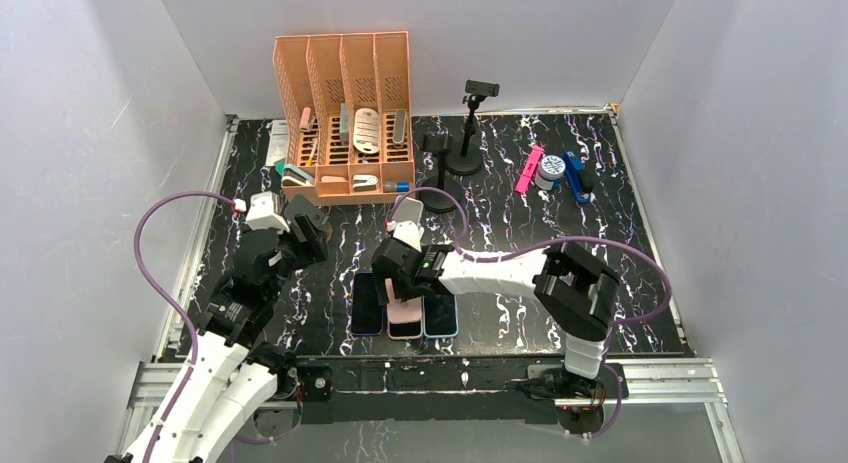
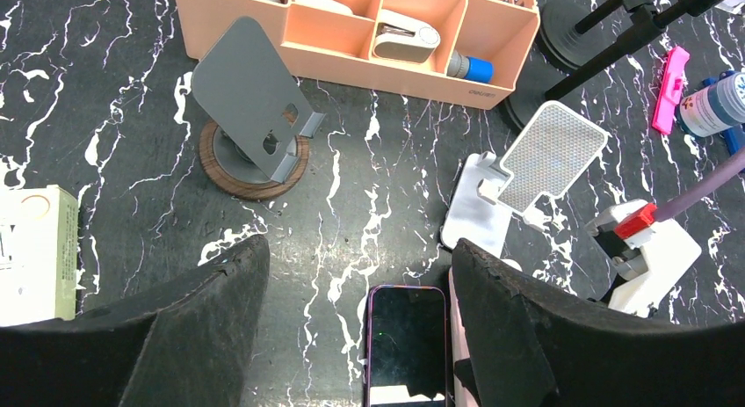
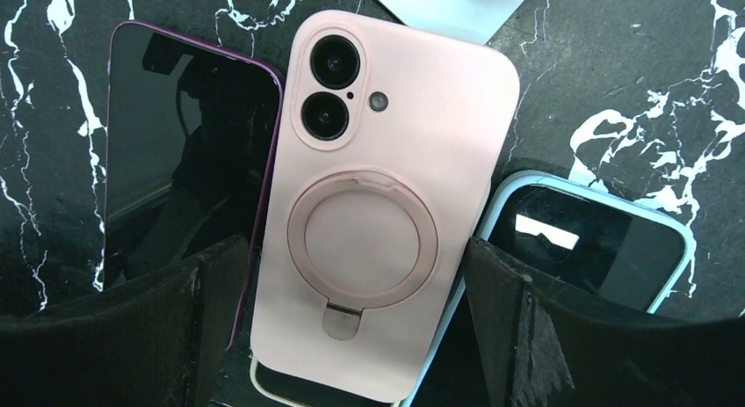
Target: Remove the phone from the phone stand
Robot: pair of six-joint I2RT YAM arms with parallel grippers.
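Note:
A pink-cased phone (image 3: 360, 187) lies camera side up on top of another phone in the right wrist view. My right gripper is open, its fingers (image 3: 518, 328) along either side of the pink phone's lower half; whether they touch it I cannot tell. No phone rests on the white phone stand (image 2: 549, 156) or on the grey stand (image 2: 250, 90) with a round wooden base. My left gripper hangs in front of the grey stand, fingers apart, nothing between them.
A dark phone (image 3: 189, 161) with a purple edge lies left of the pink one, a blue-edged phone (image 3: 597, 236) to its right. Behind stands an orange organizer (image 1: 345, 113) beside two black stands (image 1: 470, 133). The right side of the table is mostly bare.

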